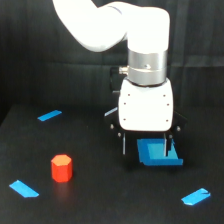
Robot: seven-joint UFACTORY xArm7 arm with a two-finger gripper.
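Observation:
A red hexagonal block point(62, 168) stands on the dark table at the left. At right of centre sits a small blue tray point(160, 161), its back part overlapped by my white hand. My gripper point(146, 151) points down in front of or over the tray; the view does not settle its height or depth. Its thin dark fingers point(124, 144) are spread apart, and nothing shows held between them. The red block is well to the left of the gripper, apart from it.
Blue tape strips mark the table at the back left point(49, 115), front left point(23, 188) and front right point(196, 197). A dark curtain point(50, 60) hangs behind. Between the red block and the tray the tabletop is clear.

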